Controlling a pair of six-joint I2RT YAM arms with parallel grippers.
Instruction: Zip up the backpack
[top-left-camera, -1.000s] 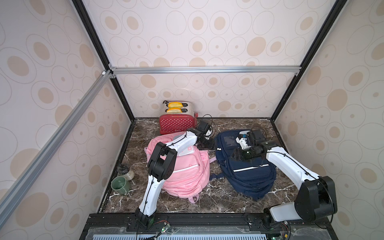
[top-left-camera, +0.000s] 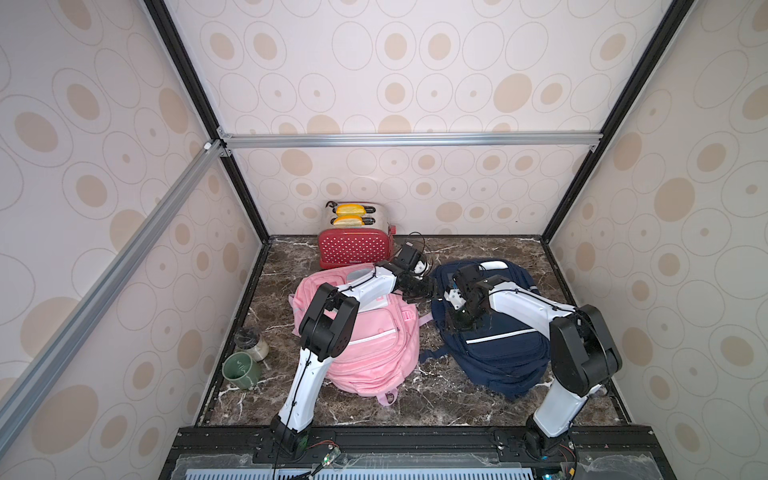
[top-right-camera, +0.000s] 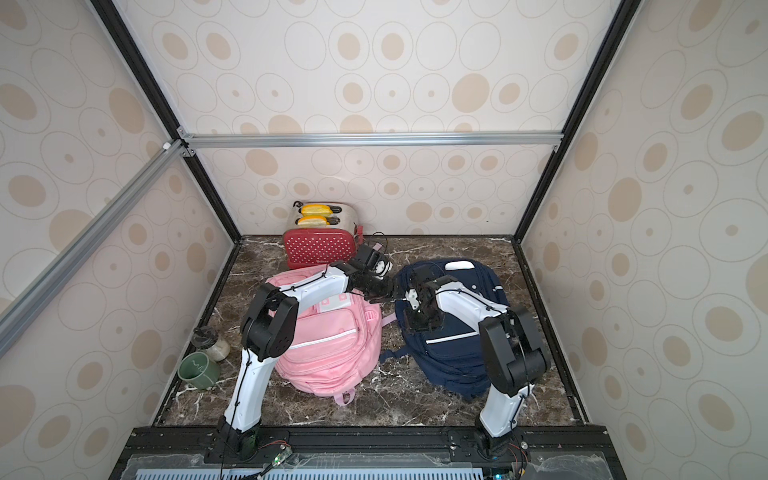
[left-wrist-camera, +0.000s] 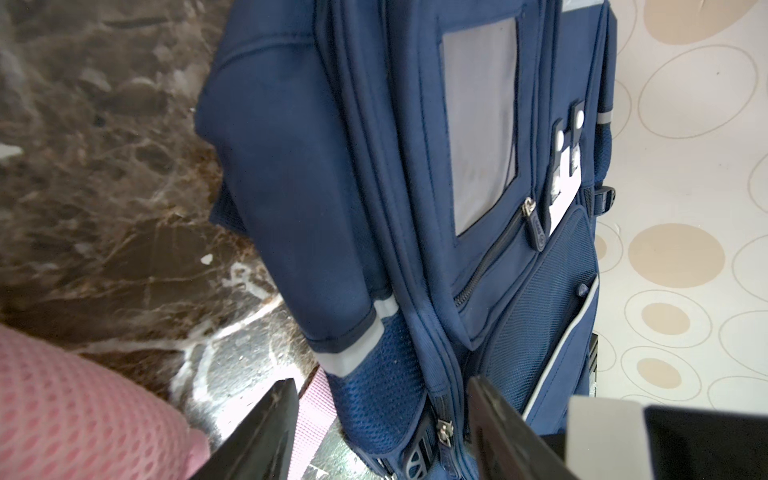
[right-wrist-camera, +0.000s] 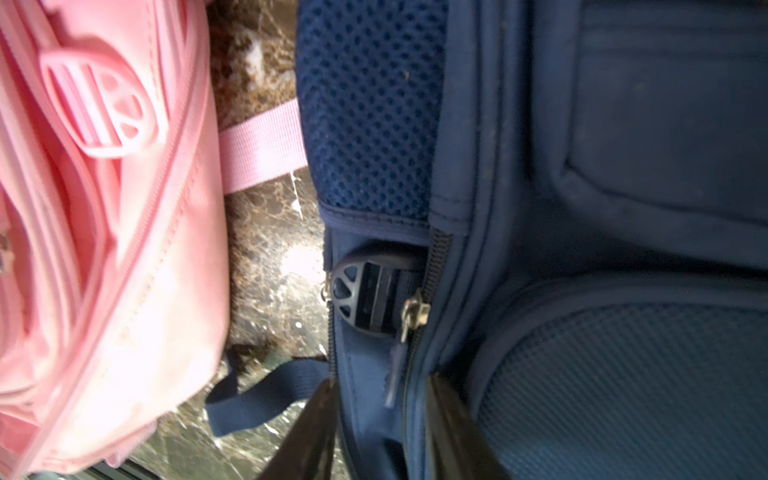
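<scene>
The navy backpack (top-left-camera: 504, 360) lies on the right of the dark marble table. My right gripper hangs over its left side, fingers apart, with a zipper pull (right-wrist-camera: 414, 313) and a black strap buckle (right-wrist-camera: 352, 296) just beyond the fingertips. My left gripper is open by the same side, higher up; a zipper slider (left-wrist-camera: 445, 432) shows between its fingers in the left wrist view, and I cannot tell the depth. Nothing is visibly held by either.
A pink backpack (top-left-camera: 360, 360) lies directly left, under my left arm. A red dotted bag (top-left-camera: 354, 246) stands at the back. A green mug (top-left-camera: 241, 370) and a jar (top-left-camera: 252, 345) sit at the left. Walls enclose the table.
My right gripper has moved leftward across the navy backpack to its left side, the arm swinging in with it. My left arm has shifted only slightly.
</scene>
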